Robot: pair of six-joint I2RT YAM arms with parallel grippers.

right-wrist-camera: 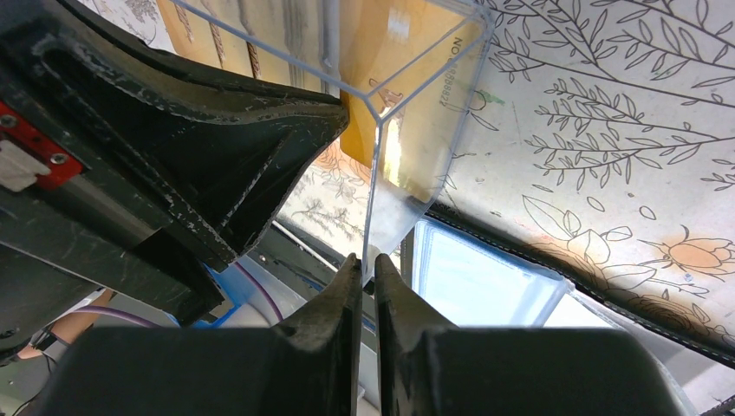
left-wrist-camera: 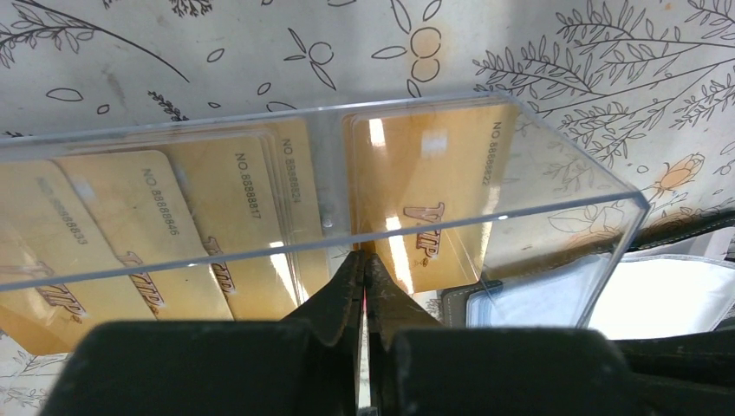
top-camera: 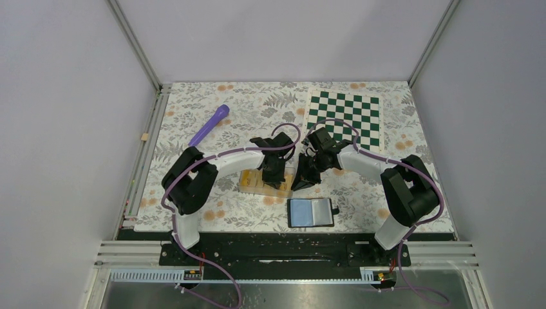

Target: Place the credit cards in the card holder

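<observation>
Several gold cards (left-wrist-camera: 243, 199) stand leaning in a clear open-top box (left-wrist-camera: 555, 208). At the box's right end a gold card (left-wrist-camera: 451, 165) leans apart from the others, with a gap to its left. My left gripper is shut, nothing visible between its fingers, its tips at that card's lower left edge. My right gripper is shut on the box's clear wall at its near right corner. The card holder (top-camera: 311, 212) lies open in front of the box, its clear sleeve (right-wrist-camera: 485, 273) showing bluish.
A purple microphone-shaped object (top-camera: 210, 125) lies at the back left and a green checkered board (top-camera: 348, 116) at the back right. Both arms are close together over the box. The table's right front is clear.
</observation>
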